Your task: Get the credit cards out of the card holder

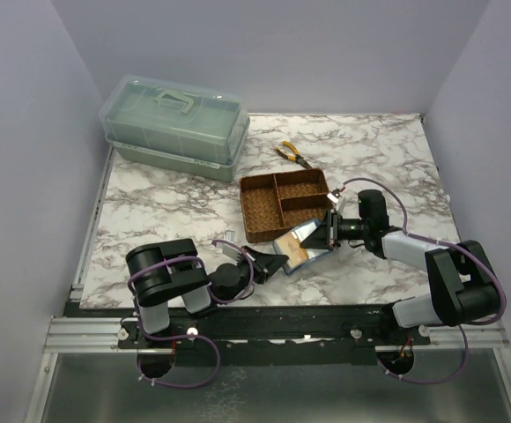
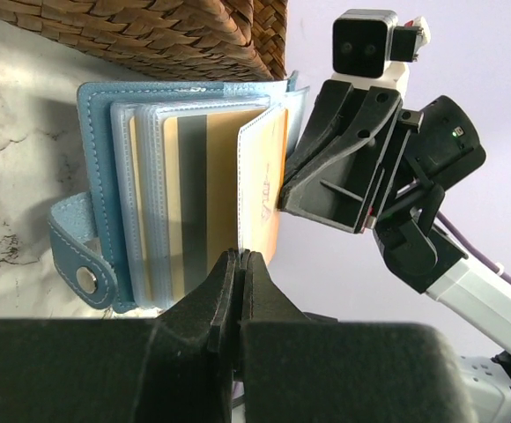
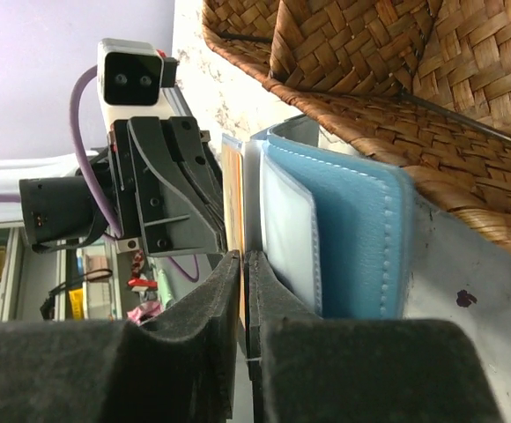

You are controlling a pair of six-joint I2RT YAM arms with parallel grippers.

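The pale blue card holder lies in front of the woven basket, with both grippers at it from either side. In the left wrist view its card sleeves lie in a stack, and a light card tilts out at the right. My left gripper is shut at that card's near edge; whether it pinches it is hard to tell. My right gripper is shut at the holder's edge, beside a sleeve and the blue cover, with nothing clearly between its fingertips.
The woven basket sits just behind the holder. Pliers lie behind it, and a translucent green case fills the back left. The marble surface is clear at left and back right.
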